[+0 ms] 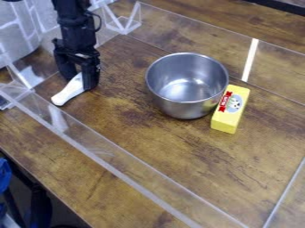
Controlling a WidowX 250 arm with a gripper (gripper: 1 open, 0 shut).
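My black gripper (78, 67) reaches down at the upper left, its fingertips low over a white, elongated object (68, 92) lying on the wooden table. The fingers are open, and the object's upper end is close beneath them; whether they touch it is unclear. A steel pot (187, 85) stands right of centre, with a yellow box (230, 113) bearing a red label lying against its right side.
Clear plastic walls (143, 178) border the work area on the left and front. A pale, bulky object (14, 31) sits at the top left. The table (143, 142) is free in front of and behind the pot.
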